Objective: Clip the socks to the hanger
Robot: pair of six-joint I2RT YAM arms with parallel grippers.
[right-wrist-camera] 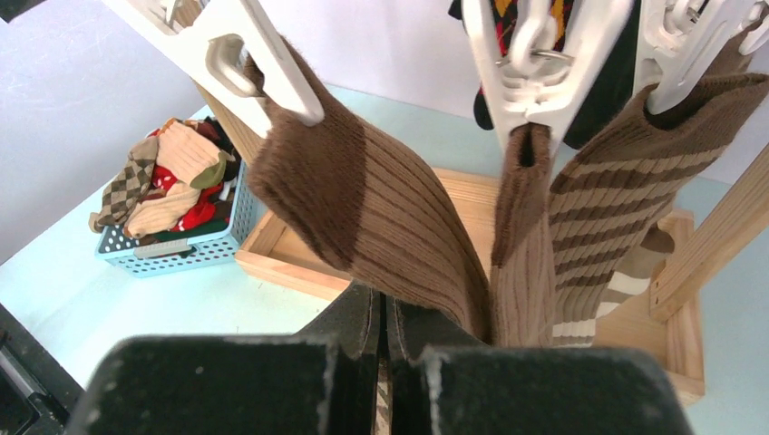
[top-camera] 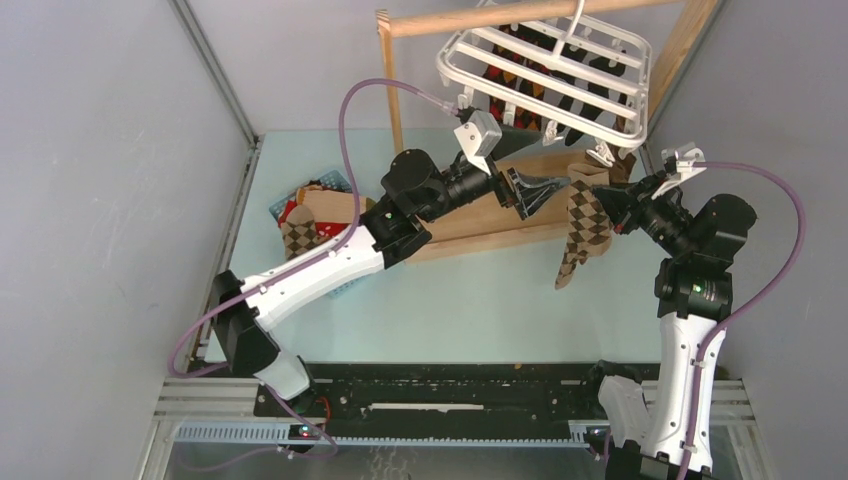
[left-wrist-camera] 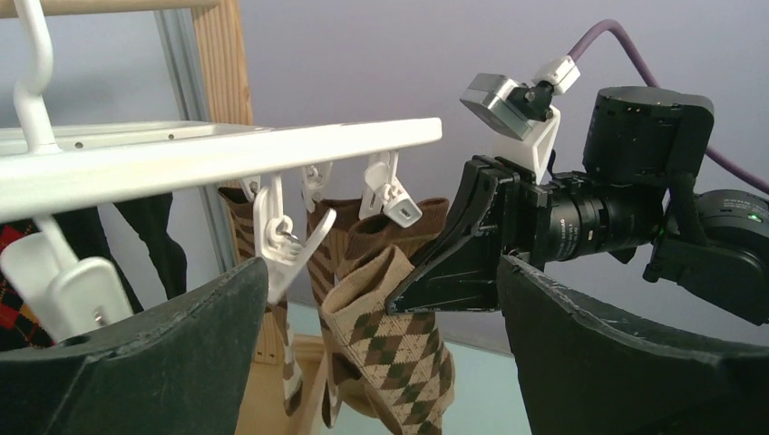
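Observation:
A beige-and-brown argyle sock hangs from my right gripper, which is shut on its upper edge. In the left wrist view, the sock's open cuff tilts up toward the left, below the white hanger. An empty clip dangles from the hanger's edge, above and left of that cuff. My left gripper stands open with nothing between its fingers, facing the sock but apart from it. The right wrist view shows the right fingers closed together, with most of the sock hidden beneath them.
Brown and striped socks hang from clips close to my right gripper. Dark socks hang farther back. A blue basket of socks stands on the table's left side. A wooden post rises behind the hanger. The front of the table is clear.

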